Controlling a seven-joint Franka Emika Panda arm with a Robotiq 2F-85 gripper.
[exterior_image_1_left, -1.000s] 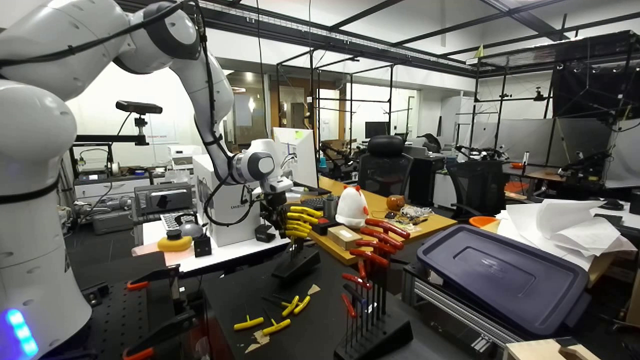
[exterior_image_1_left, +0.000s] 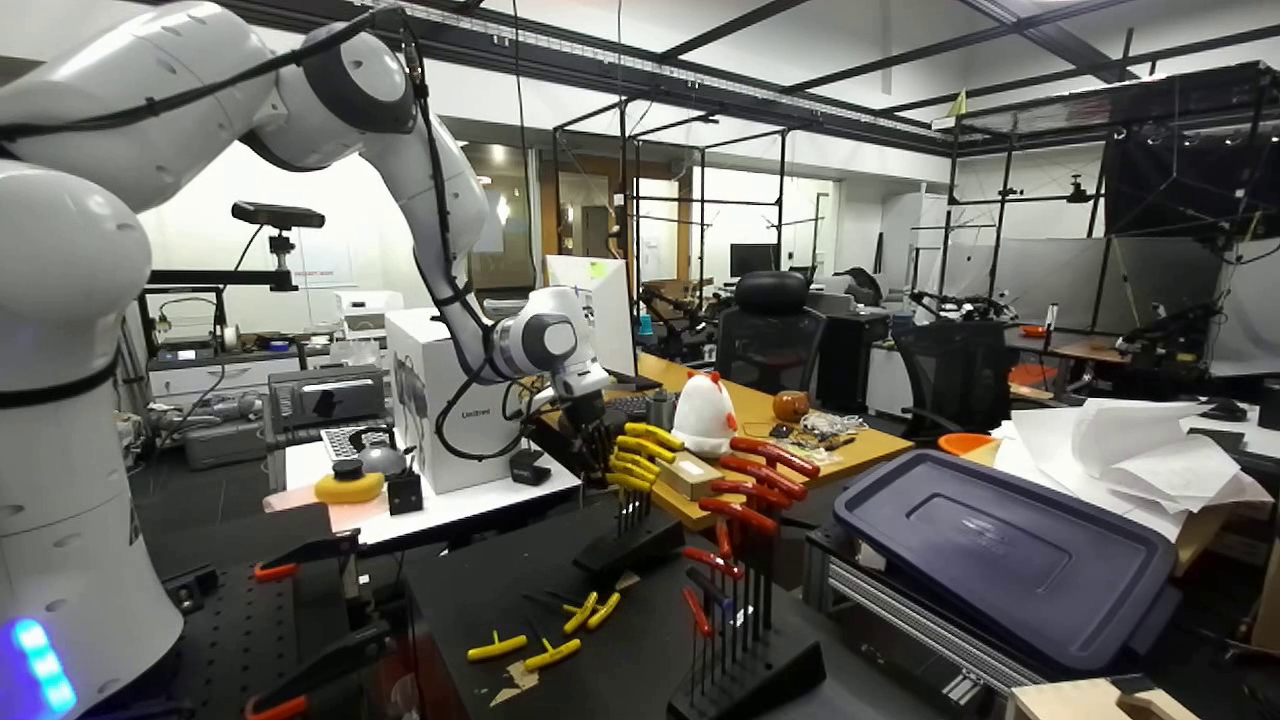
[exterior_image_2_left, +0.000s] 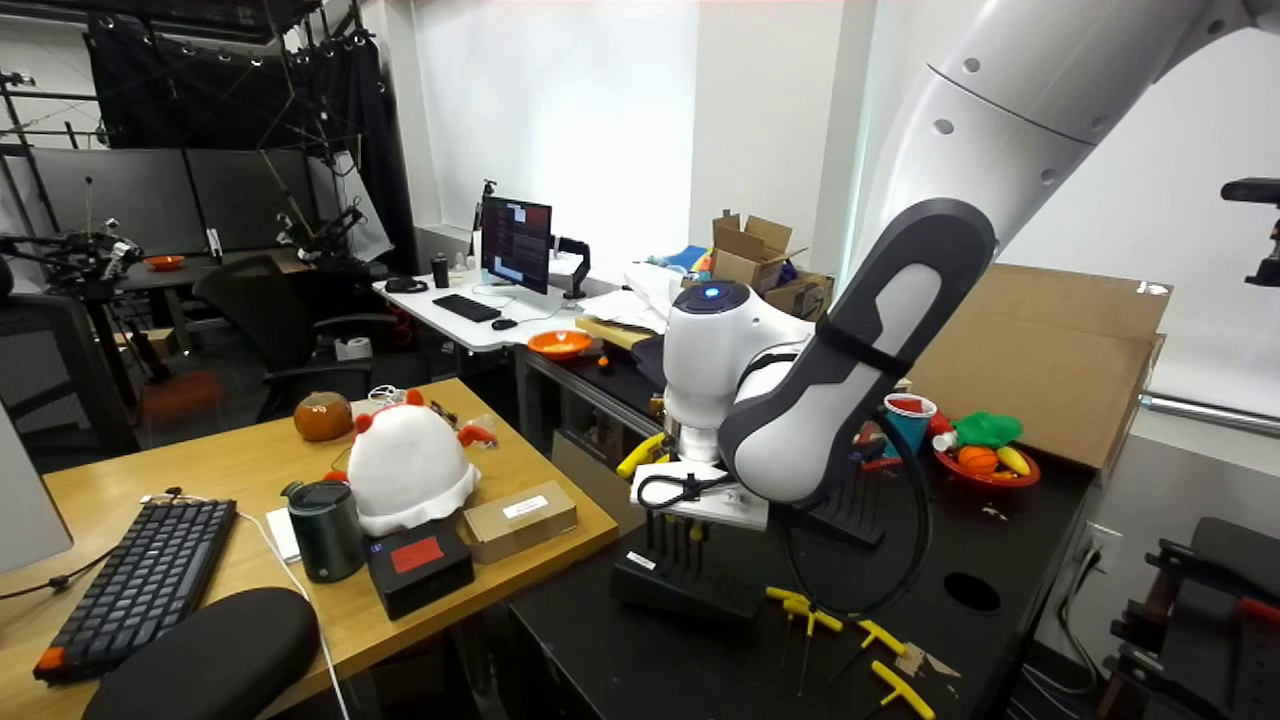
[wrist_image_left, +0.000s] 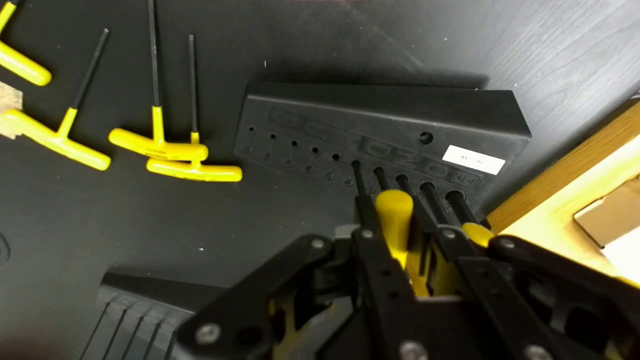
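Observation:
In the wrist view, my gripper is shut on a yellow-handled hex key (wrist_image_left: 394, 207), its handle between the two fingers. The black key stand (wrist_image_left: 384, 129) lies under it. Several shafts, with yellow handles (exterior_image_1_left: 639, 446) above, stand in the larger holes at one end, and the smaller holes are empty. My fingers hide much of the held key and its neighbours. On the black table to the left in the wrist view lie several loose yellow T-handle keys (wrist_image_left: 195, 170).
A second stand with red-handled keys (exterior_image_1_left: 750, 636) is close by on the black table (exterior_image_1_left: 468, 588). The wooden desk, with a cardboard box (exterior_image_1_left: 689, 475) and white plush toy (exterior_image_1_left: 705, 414), borders the far side. A dark blue lid (exterior_image_1_left: 1008, 546) lies to the right.
In exterior view 1, my gripper, the yellow-key stand and its upright keys have shifted together to the right and slightly nearer the camera. The loose yellow keys have stayed put.

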